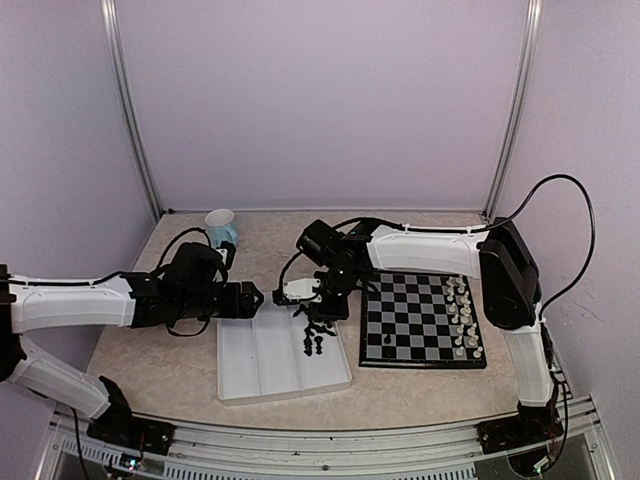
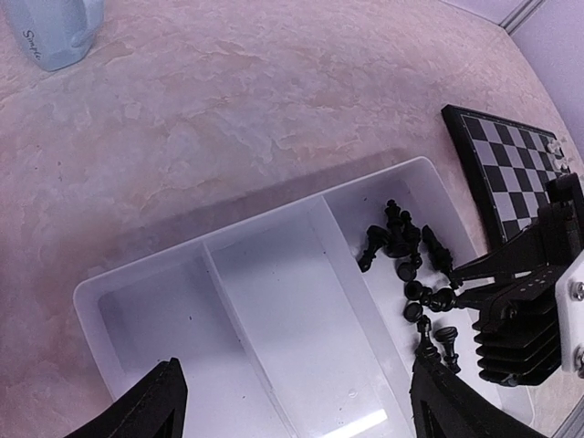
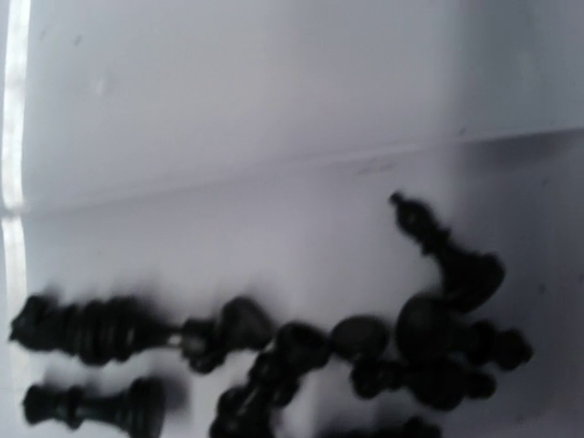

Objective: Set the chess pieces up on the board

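Note:
Several black chess pieces [image 2: 399,242] lie jumbled in the right compartment of the white tray [image 2: 246,226]. Over them is my right gripper, its fingertips slightly apart and close to the pieces; whether they touch one cannot be told. The right wrist view shows black pieces [image 3: 470,274] lying on their sides, blurred, with no fingers visible. On the chessboard [image 1: 410,310], white pieces [image 1: 460,320] line the right side and a single black piece [image 1: 387,340] stands at the near left. My left gripper is open and empty above the tray's left part.
A light blue mug [image 1: 221,228] stands behind the tray at the left. The tray's left and middle compartments are empty. Both arms reach in close together over the tray's back edge. Bare table lies behind and in front.

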